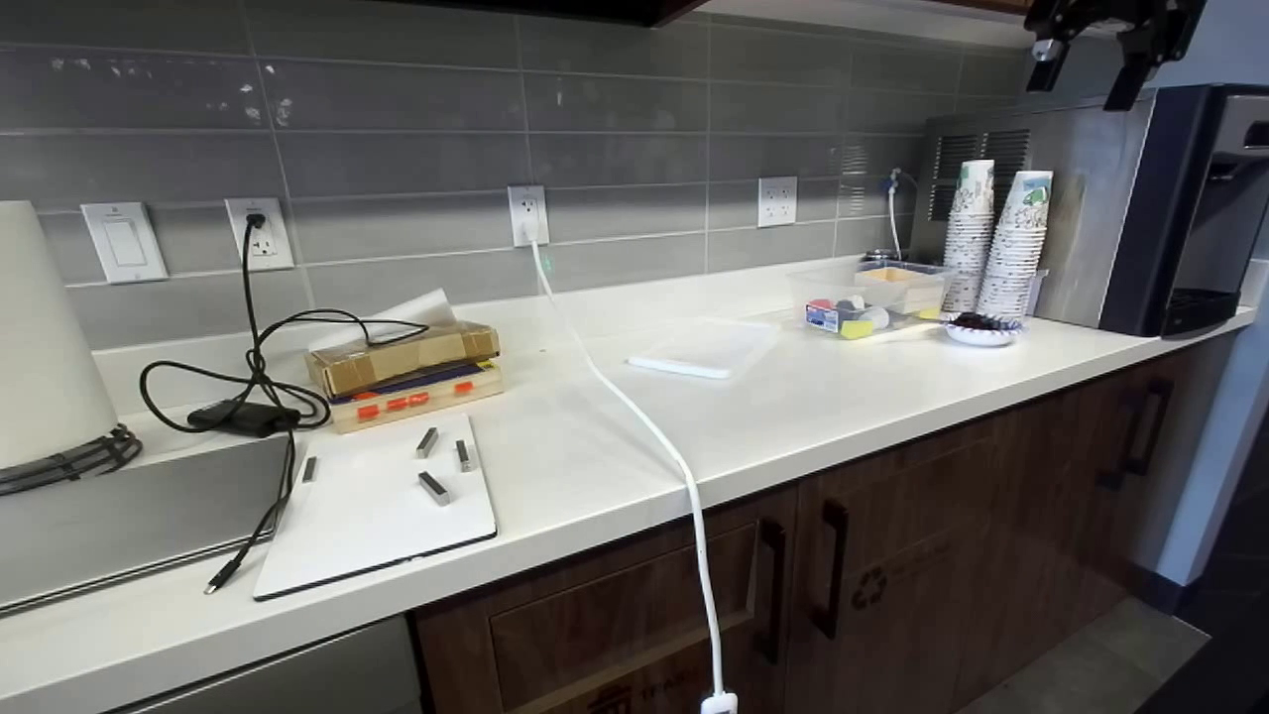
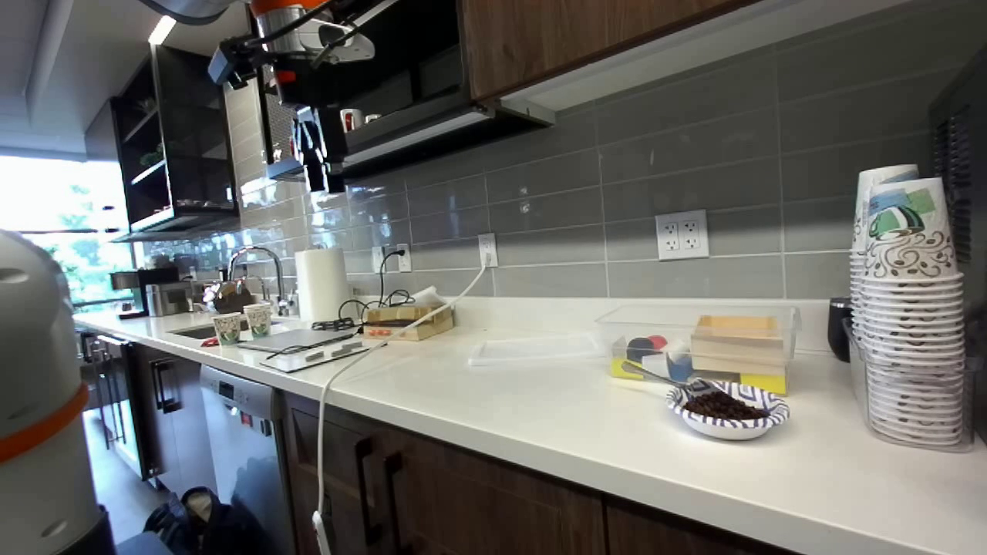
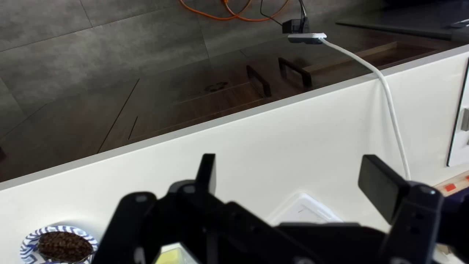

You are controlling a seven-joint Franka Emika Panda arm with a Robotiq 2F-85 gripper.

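High above the counter, my gripper stands open, its two black fingers wide apart and nothing between them. In exterior view 1 the gripper (image 1: 1080, 93) shows at the top right corner; exterior view 2 has it (image 2: 324, 176) near the upper cabinets. Below, a patterned bowl (image 2: 728, 427) of dark beans with a spoon in it rests on the counter; the wrist view shows that bowl (image 3: 27, 246) at lower left. A clear container (image 2: 786, 344) with several small items sits behind it. A white lid (image 2: 537, 348) lies flat to its left, partly hidden by my gripper in the wrist view.
Stacked paper cups (image 2: 911, 361) stand at the right end. A white cable (image 1: 636, 411) crosses the counter and hangs over its front edge. A whiteboard (image 1: 357, 535) with several metal blocks lies beside some boxes (image 1: 410, 357). The middle front counter is clear.
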